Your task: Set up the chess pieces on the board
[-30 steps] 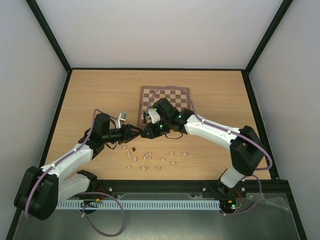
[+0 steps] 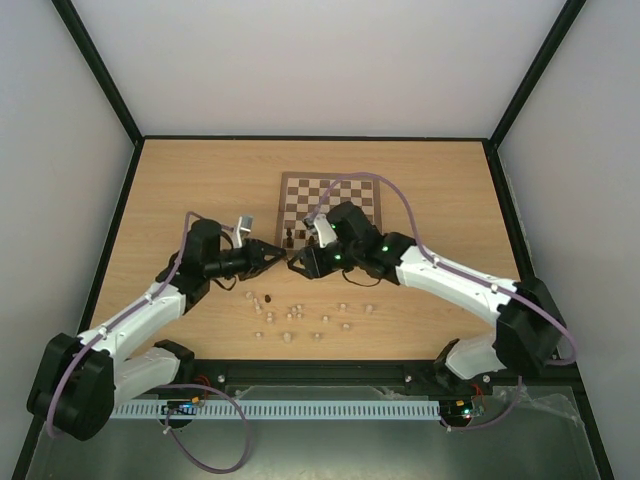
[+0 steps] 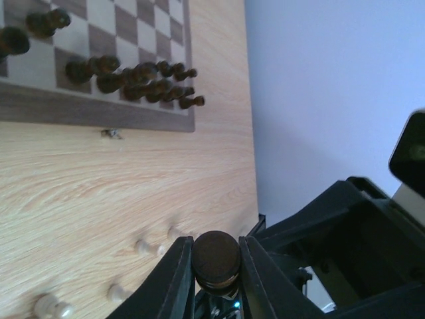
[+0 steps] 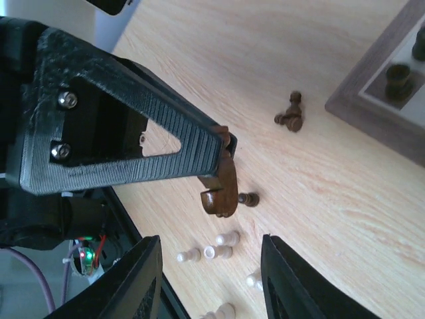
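Observation:
My left gripper (image 2: 284,255) is shut on a dark brown chess piece (image 4: 224,189), held above the table just in front of the board. In the left wrist view the round base of this dark piece (image 3: 216,258) faces the camera between the fingertips. Close by on the right, my right gripper stands open, with nothing between its fingers. The checkered board (image 2: 340,187) lies at the back middle, partly covered by the right arm. Several dark pieces (image 3: 106,64) stand along its near edge.
Several white pieces (image 2: 287,337) are scattered on the table in front of the arms. Beside the board lie dark pieces (image 4: 292,114), and another dark piece (image 4: 249,199) is nearer the white ones. Both grippers are very close together. Wood is bare at far left and right.
My right gripper has drawn back slightly to the right from the left one, its arm swinging right and uncovering more of the board's near left. The left arm has moved a little up and toward the back.

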